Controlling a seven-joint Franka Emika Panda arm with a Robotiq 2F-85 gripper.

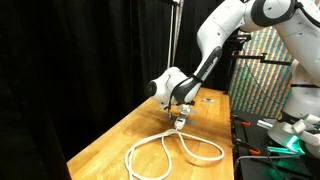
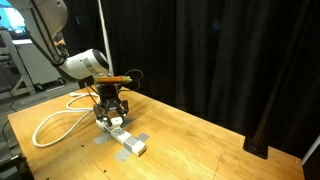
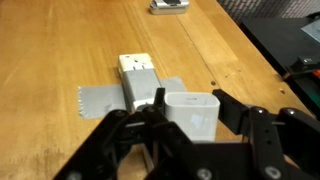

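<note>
A white power strip (image 2: 126, 141) with its pale cord (image 1: 135, 150) lies on the wooden table. My gripper is low over the strip, pointing down. Between its dark fingers shows a white block (image 3: 196, 122), like a plug or adapter. The fingers flank this block on both sides; whether they press on it cannot be made out. In exterior view 2 the block (image 2: 117, 122) is at the strip, partly covered by the gripper (image 2: 111, 112). Its underside is hidden, so whether it sits in a socket does not show.
Grey tape patches (image 3: 101, 100) lie beside the strip. A small silver-and-white item (image 3: 168, 6) rests farther along the table. Black curtain (image 2: 220, 70) hangs behind, and a small black object (image 2: 256, 145) stands near it. Much of the tabletop is bare.
</note>
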